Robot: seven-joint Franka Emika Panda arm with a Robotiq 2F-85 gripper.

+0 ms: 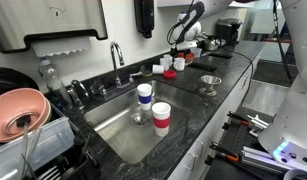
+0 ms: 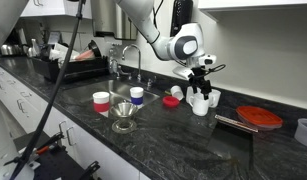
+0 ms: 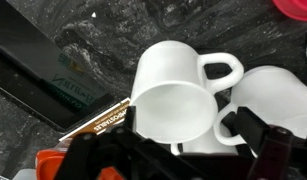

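Observation:
Several white mugs stand close together at the far end of the counter. In the wrist view, one mug has its rim towards the camera between my open fingers, its handle pointing right. A second white mug is at its right, and part of another white piece shows below. My gripper is over the near mug with nothing gripped. In exterior view 2, the gripper is just above the front white mug; whether it touches the mug cannot be told.
Beside the mugs are a red bowl, a dark tray and an orange-red dish. A red-banded cup, a blue-banded cup and a metal strainer stand near the sink. The front counter has free room.

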